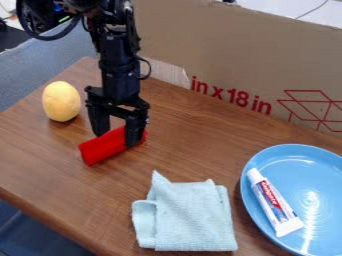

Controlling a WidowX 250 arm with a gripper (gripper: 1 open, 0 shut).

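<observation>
My black gripper (116, 126) is low over a red elongated block (102, 148) on the wooden table (160, 170), with its fingers on either side of the block's upper part. Whether they are closed on it I cannot tell. The block lies diagonally, its near end toward the lower left.
A yellow egg-shaped object (62, 100) sits at the left. A folded light-blue cloth (183, 215) lies at the front, and a blue plate (319, 200) holding a white tube (273, 202) is on the right. A cardboard box (227, 50) stands along the back.
</observation>
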